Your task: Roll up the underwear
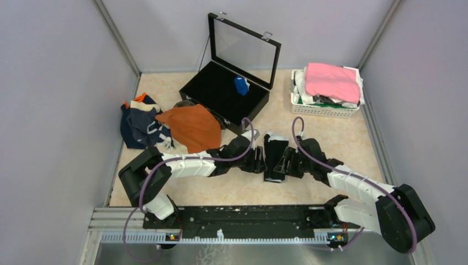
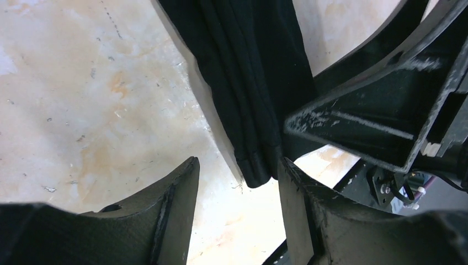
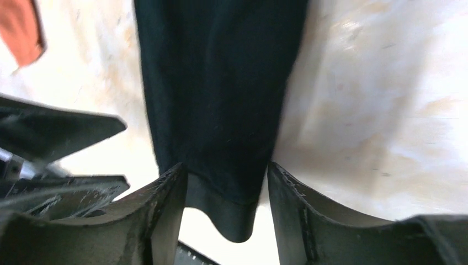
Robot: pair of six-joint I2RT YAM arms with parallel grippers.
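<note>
The underwear [image 1: 276,149] lies on the table as a long, narrow black strip with pale ends, folded lengthwise. At its near left edge stands my left gripper [image 1: 261,167], fingers apart. In the left wrist view the strip's near end [image 2: 256,174] shows just beyond the gap between the fingers. My right gripper [image 1: 281,169] reaches over the near right part of the strip. The right wrist view has the near end [image 3: 229,215] between its parted fingers; I see no grip on the cloth in either view.
Behind stands an open black case [image 1: 204,85] with a blue item [image 1: 242,85] inside. A white basket [image 1: 325,111] of folded clothes is at the back right. Orange cloth [image 1: 193,128] and dark clothes [image 1: 142,124] lie left. The table's front strip is clear.
</note>
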